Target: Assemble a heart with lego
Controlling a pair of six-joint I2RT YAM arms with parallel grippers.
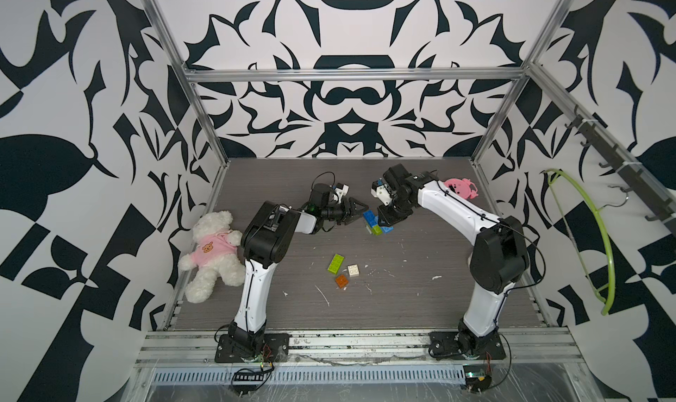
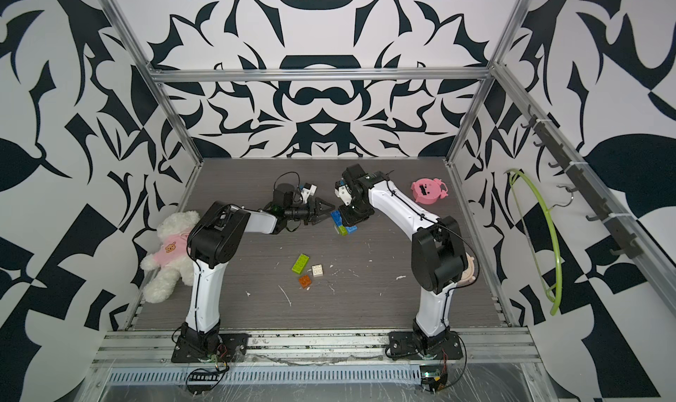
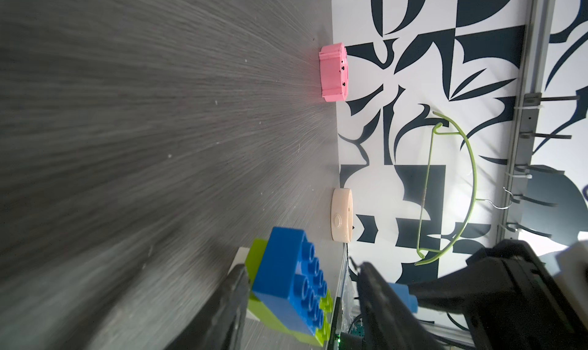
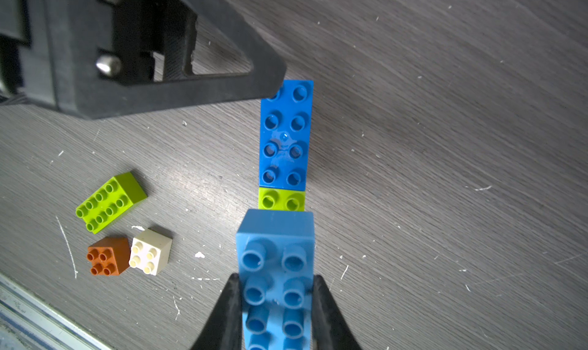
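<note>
A blue brick (image 4: 284, 135) sits on a lime-green brick (image 4: 281, 198), whose studs show past the blue one's end. In the left wrist view the same blue brick (image 3: 294, 276) and green layer stand beyond my left gripper, whose fingers are part open; a pale piece shows at their base. Seen from the right wrist, a left fingertip overlaps the stack's far end; contact cannot be told. My right gripper is shut on a lighter blue brick (image 4: 275, 252), its studs facing that camera, above the near end of the stack.
A loose green brick (image 4: 111, 201), a brown brick (image 4: 109, 255) and a white brick (image 4: 150, 252) lie nearer the front edge. A teddy bear (image 1: 212, 250) sits at the left, a pink pig (image 2: 429, 190) at the back right. The table's right middle has a pale peach, round object on it.
</note>
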